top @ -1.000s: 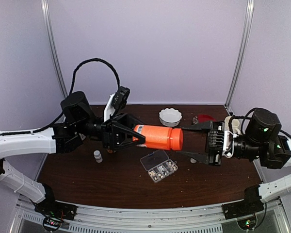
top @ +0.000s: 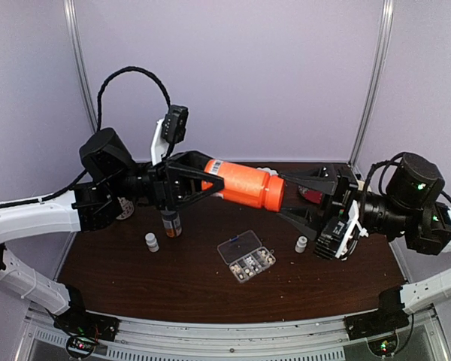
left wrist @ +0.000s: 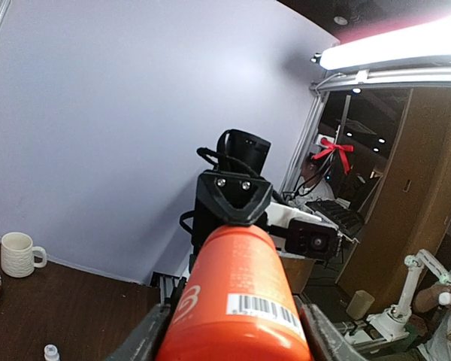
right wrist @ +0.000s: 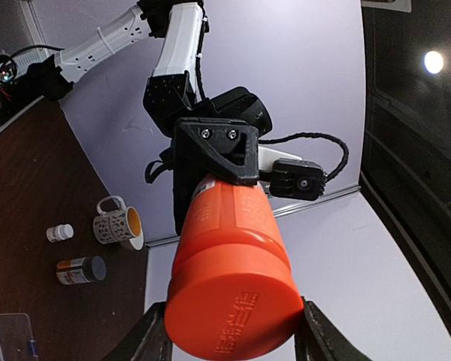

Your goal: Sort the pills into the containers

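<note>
An orange pill bottle [top: 242, 184] with an orange cap hangs above the table between my two arms, tilted with its cap end to the right and lower. Around its barcode end, my left gripper [top: 215, 173] is shut. My right gripper [top: 283, 195] has its fingers on either side of the cap [right wrist: 233, 308], and in the right wrist view they press against it. Below lies a clear pill box [top: 249, 259], lid open, with pale pills in several compartments.
White bottles stand at left [top: 152, 242] and right [top: 301, 244]. A brown bottle [top: 171, 224] is behind the left one. Mugs stand at the sides, one a cream mug [left wrist: 16, 254]. A red bowl [top: 310, 195] sits behind my right gripper. The table's front is clear.
The orange bottle moved up, now more tilted. My right gripper has closed in around the cap and turned with it, the bottle now covering most of a white bowl.
</note>
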